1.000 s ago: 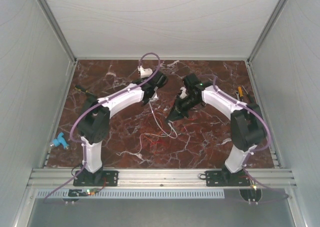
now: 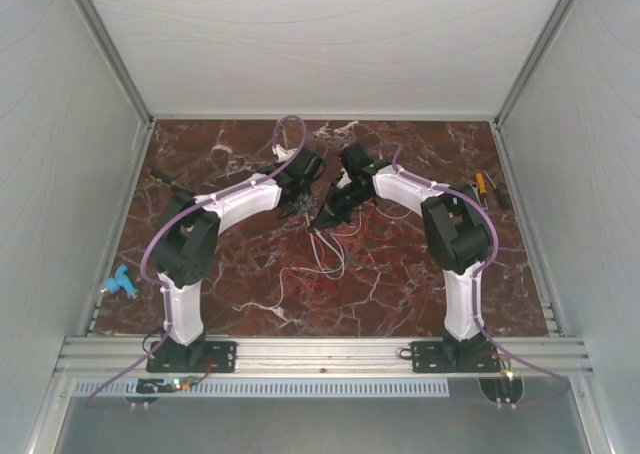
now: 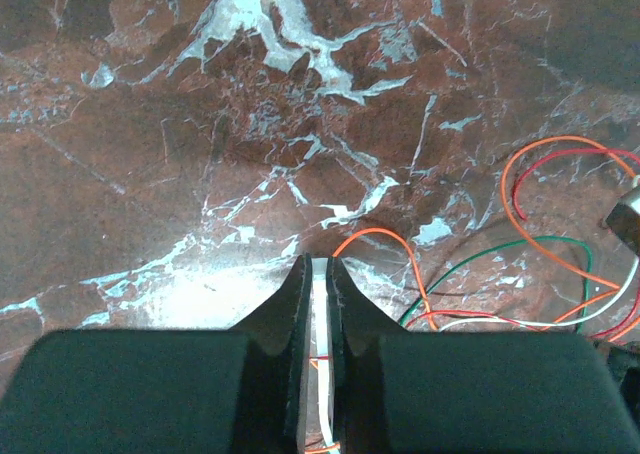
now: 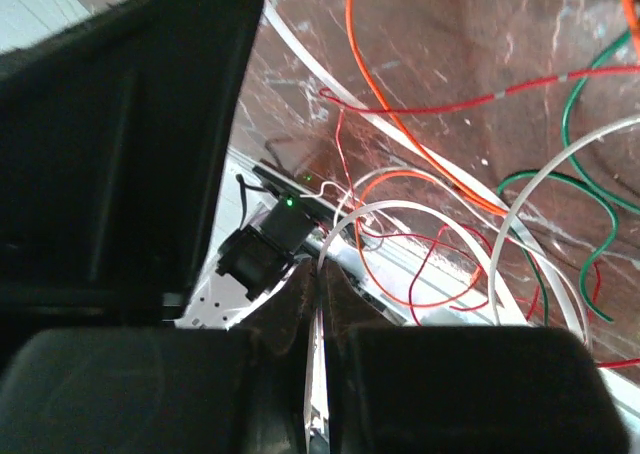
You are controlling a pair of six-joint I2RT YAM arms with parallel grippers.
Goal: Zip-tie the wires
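In the left wrist view my left gripper is shut on a flat white strip (image 3: 321, 324), probably a zip tie, held among the wires. Orange (image 3: 540, 144), red, green (image 3: 480, 256) and white wires loop to its right. In the right wrist view my right gripper is shut with a thin white wire or strip (image 4: 350, 214) at its fingertips; red, orange and green wires (image 4: 590, 184) loop beside it. From above, both grippers are close together over the wire bundle (image 2: 320, 259) near the table's middle.
A blue object (image 2: 118, 282) lies at the front left, a dark tool (image 2: 165, 182) at the back left, and orange-handled tools (image 2: 481, 189) at the right. The marble table (image 2: 400, 304) is clear toward the front right.
My right arm has moved left and toward the back, closer to the left gripper, drawing the white strands along. My left gripper has shifted slightly.
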